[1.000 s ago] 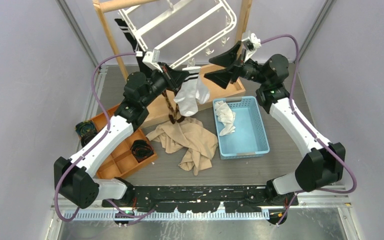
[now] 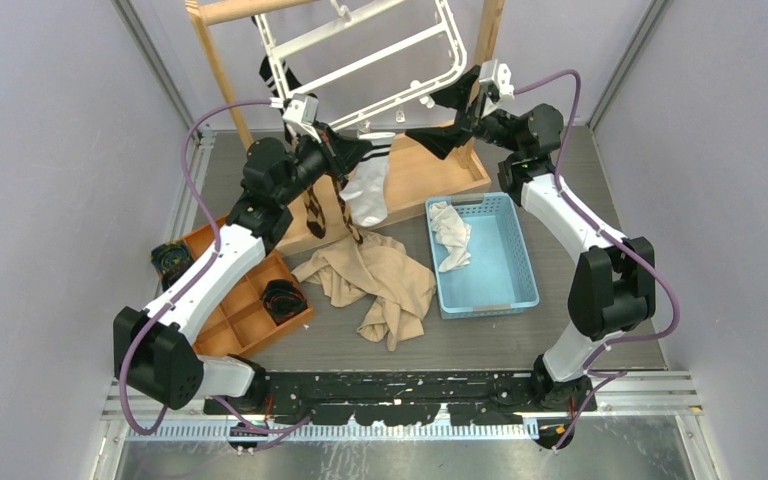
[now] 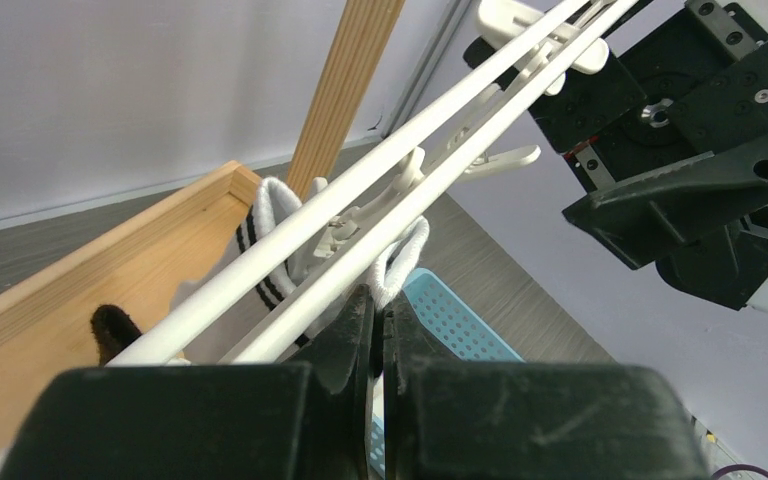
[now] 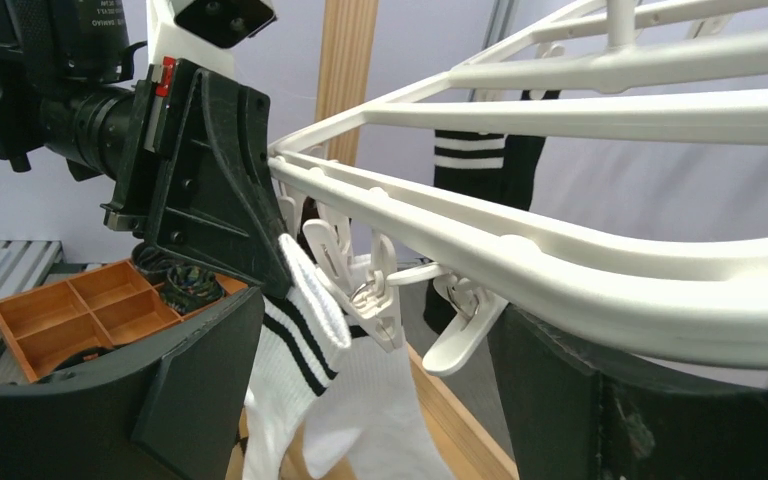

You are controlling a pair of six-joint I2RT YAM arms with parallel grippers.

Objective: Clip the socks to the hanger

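Observation:
A white sock with black stripes [image 2: 367, 190] hangs below the white hanger [image 2: 380, 53], and my left gripper [image 2: 365, 150] is shut on its cuff. In the left wrist view the cuff [image 3: 398, 262] rises from between the closed fingertips. My right gripper [image 2: 423, 116] stands open at the hanger's right front corner. From the right wrist view, its fingers [image 4: 175, 400] lie to either side of a white clip [image 4: 465, 335], without touching it. Another clip [image 4: 368, 290] is close beside the sock cuff; whether it grips any fabric I cannot tell.
Black striped socks [image 4: 470, 155] hang farther back on the hanger. A blue basket [image 2: 505, 270] holds a pale cloth [image 2: 451, 237]. Beige cloth [image 2: 375, 280] lies on the floor, near an orange divided box [image 2: 225, 325]. Wooden posts [image 2: 488, 35] flank the hanger.
My right gripper has moved back to the hanger's corner. The hanger has swung a little, and the hanging sock has settled leftward. My left arm has barely moved.

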